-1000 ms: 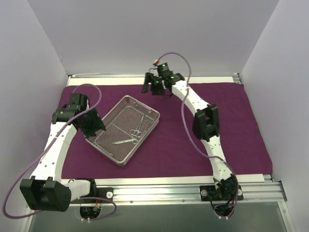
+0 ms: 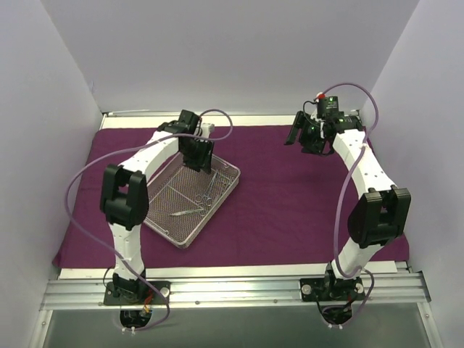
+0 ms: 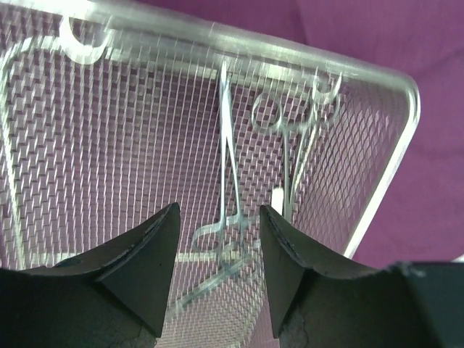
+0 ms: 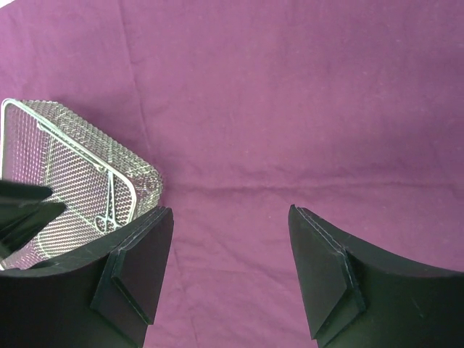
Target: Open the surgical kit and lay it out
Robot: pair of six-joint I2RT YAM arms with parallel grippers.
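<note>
A silver mesh tray (image 2: 168, 206) stands open on the purple cloth, left of centre, holding several metal instruments. Two ringed, scissor-like instruments, one a long instrument (image 3: 224, 148) and the other beside it (image 3: 286, 156), lie toward the tray's right side in the left wrist view. A slim blade-like instrument (image 2: 186, 212) lies across the tray floor. Over the tray is my left gripper (image 2: 202, 168), part open, its fingertips framing the long instrument's lower end, with nothing visibly gripped. My right gripper is open and empty above bare cloth at the back right.
Bare purple cloth (image 2: 301, 210) covers the middle and right of the table. Side walls (image 2: 413, 123) bound both ends. The tray's raised rim (image 3: 290, 52) surrounds the instruments.
My left gripper has moved right from the tray's left edge to above the instruments. The right arm has swung right, away from the tray. The tray has stayed in place.
</note>
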